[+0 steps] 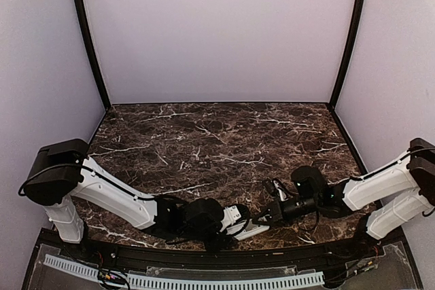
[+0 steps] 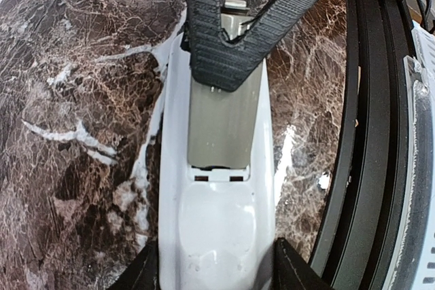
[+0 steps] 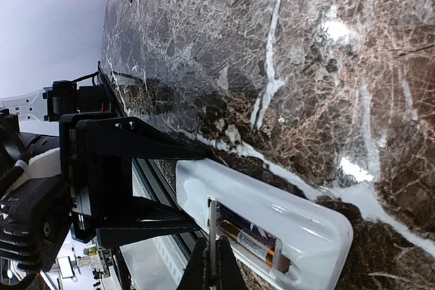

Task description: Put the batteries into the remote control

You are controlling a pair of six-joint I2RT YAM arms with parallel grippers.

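Observation:
The white remote control (image 2: 217, 236) lies low over the table, with my left gripper shut around its two long sides. Its battery compartment is exposed in the right wrist view; inside are a battery with an orange end (image 3: 250, 242) and a darker, purplish one (image 3: 261, 233), partly hidden. My right gripper is shut on the thin grey battery cover (image 3: 213, 225), which appears edge-on there. From the left wrist view, the cover (image 2: 223, 127) is above the compartment, in line with the remote; whether it touches cannot be told. Right fingers (image 2: 217, 66) cross in front of it.
Marble-patterned table (image 1: 217, 147) is clear behind both arms. A black rail (image 1: 285, 257) runs along the front edge, close to the remote, with a white slotted strip (image 1: 224, 282) beyond it.

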